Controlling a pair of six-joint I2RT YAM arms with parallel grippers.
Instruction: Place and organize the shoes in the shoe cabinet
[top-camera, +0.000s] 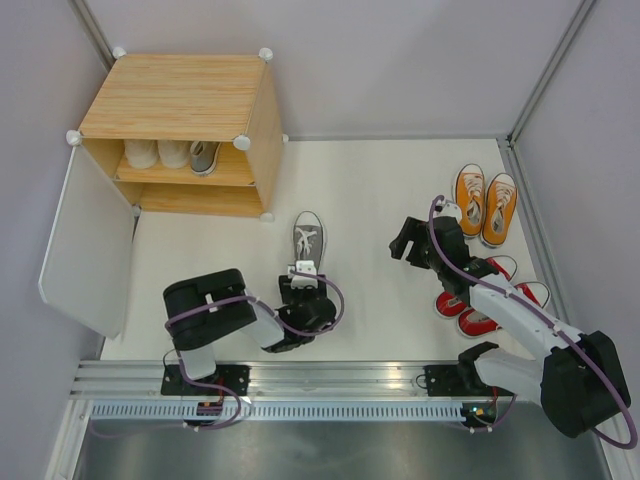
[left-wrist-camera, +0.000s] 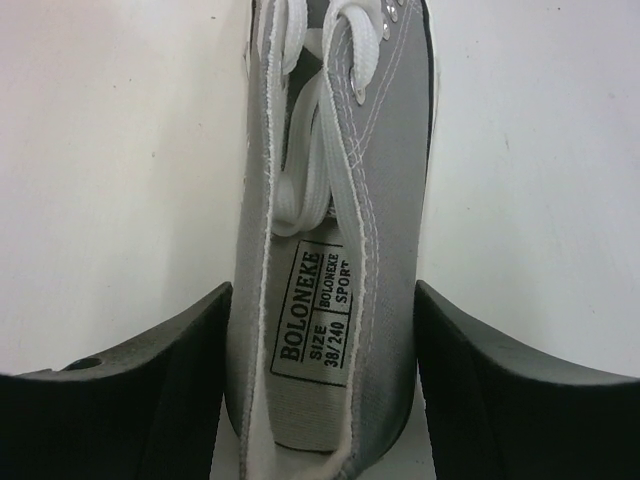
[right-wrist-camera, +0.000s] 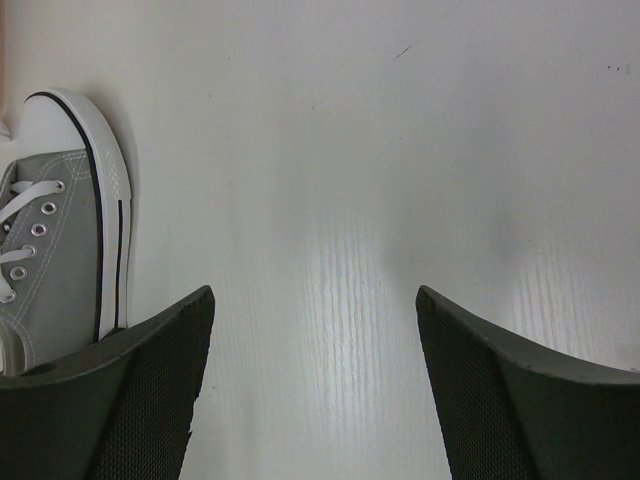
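Observation:
A grey shoe (top-camera: 309, 237) with white laces lies on the table in front of the cabinet, its toe towards the back. My left gripper (top-camera: 303, 284) is at its heel, and in the left wrist view both fingers press the heel sides, shut on the grey shoe (left-wrist-camera: 390, 200). My right gripper (top-camera: 405, 240) stands open over bare table, to the right of the shoe, nothing between its fingers. The wooden shoe cabinet (top-camera: 180, 95) has its door (top-camera: 90, 240) swung open. On its upper shelf are two whitish shoes (top-camera: 142, 153) and a grey shoe (top-camera: 203, 157). The lower shelf (top-camera: 190, 199) looks empty.
At the far right lie orange shoes (top-camera: 499, 208), with red shoes (top-camera: 476, 321) nearer the front, partly hidden under my right arm. The table between the grey shoe and my right gripper is clear. The open door bounds the left side.

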